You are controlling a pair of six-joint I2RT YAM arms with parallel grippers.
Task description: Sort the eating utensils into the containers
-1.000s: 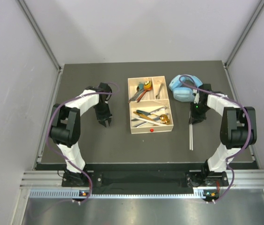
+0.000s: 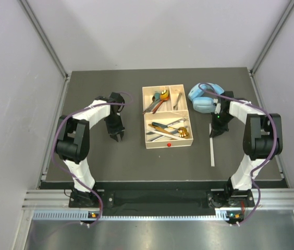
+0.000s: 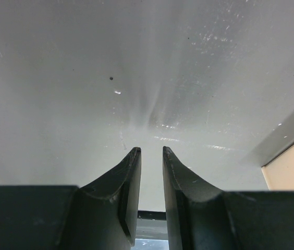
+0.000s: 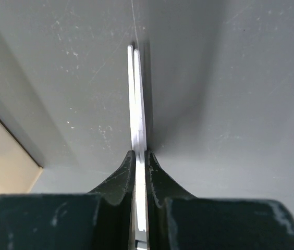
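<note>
A pair of white chopsticks lies side by side on the grey table, right of the box. My right gripper is shut on them, the two sticks pressed together at its fingertips. My left gripper hangs open over bare table, nothing between its fingers. The cream divided box holds spoons, ladles and other utensils in its compartments: coloured spoons at the back left, a small utensil at the back right, several long pieces in the front one.
Two light blue cases stand behind the right gripper, beside the box. The table is clear left of the box and along the front. Walls enclose the sides and back.
The two chopsticks, slightly apart a second ago, now lie together as the right gripper's fingers have closed. The left arm is still.
</note>
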